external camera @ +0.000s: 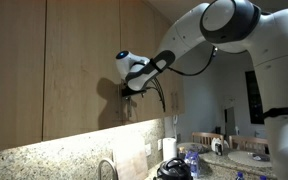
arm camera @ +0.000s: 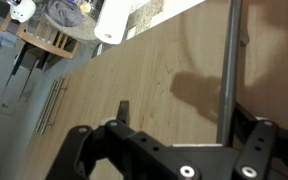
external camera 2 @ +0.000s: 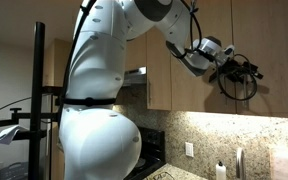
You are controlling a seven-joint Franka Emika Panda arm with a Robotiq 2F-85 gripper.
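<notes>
My gripper (external camera: 127, 91) is up against the light wooden wall cabinet (external camera: 74, 70), close to its front. In the second exterior view the gripper (external camera 2: 246, 76) is at the door fronts, with a black cable looping below it. A long grey bar (arm camera: 230, 70), which looks like a door handle, runs along the cabinet face in the wrist view and meets the black gripper parts at the bottom. Whether the fingers are closed round this bar is hidden. The cabinet doors look closed.
Below the cabinet are a speckled backsplash (external camera 2: 206, 136), a tap (external camera 2: 239, 163) and a soap bottle (external camera 2: 221, 171). A black object (external camera: 172, 170) stands on the counter. A round table (external camera: 246, 158) is farther back on the right.
</notes>
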